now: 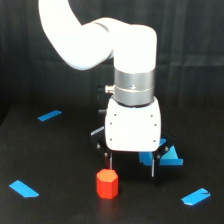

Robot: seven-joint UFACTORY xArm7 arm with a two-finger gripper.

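Observation:
A red hexagonal block stands on the black table toward the front. Above and behind it hangs the white gripper, pointing down. Its two thin dark fingers are spread wide apart, with the dark table and part of a blue piece visible between them. In the image, the left finger ends right by the block's upper right edge; whether it touches cannot be told. A blue piece with pointed edges lies behind the gripper on the right, partly hidden by the hand.
Strips of blue tape lie flat at the far left, near left and near right. The tabletop left of the block is clear. A dark curtain hangs behind.

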